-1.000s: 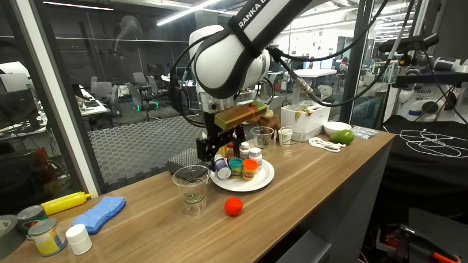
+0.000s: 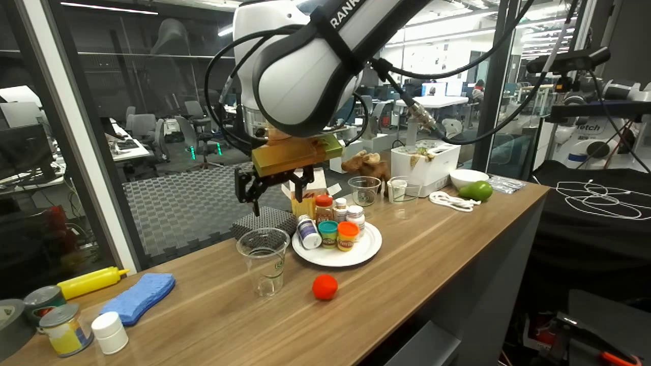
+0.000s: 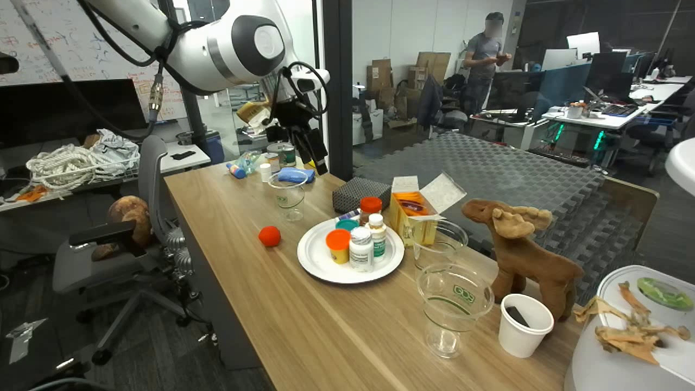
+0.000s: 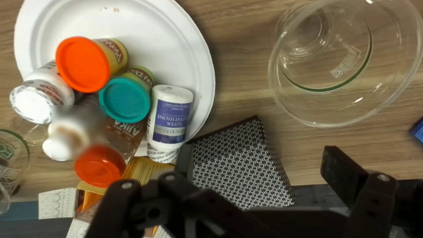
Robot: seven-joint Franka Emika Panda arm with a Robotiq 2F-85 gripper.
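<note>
My gripper (image 2: pixel 277 196) hangs open above the back edge of the counter, clear of everything on it. In the wrist view, the open gripper has its fingers apart with nothing gripped; a black-and-white patterned box (image 4: pixel 242 166) shows below the gap. A clear plastic cup (image 2: pixel 266 265) stands upright on the wood, left of a white plate (image 2: pixel 329 261). On that plate sit an orange-lidded Play-Doh tub (image 4: pixel 83 63), a teal-lidded tub (image 4: pixel 125 99), a tilted purple-labelled bottle (image 4: pixel 171 117), a red-lidded jar (image 3: pixel 371 208) and white bottles (image 3: pixel 361 247).
A red ball (image 2: pixel 324 286) lies in front of the plate. Farther left are a blue sponge (image 2: pixel 139 296) and a white-capped bottle (image 2: pixel 110 332). An open yellow box (image 3: pixel 414 221), more clear cups (image 3: pixel 449 313) and a plush moose (image 3: pixel 528 254) stand beyond the plate. The front counter is mostly bare.
The gripper has risen and moved left, away from the plate's bottles. The clear cup has turned, its logo now facing more to the right, and sits very slightly farther left.
</note>
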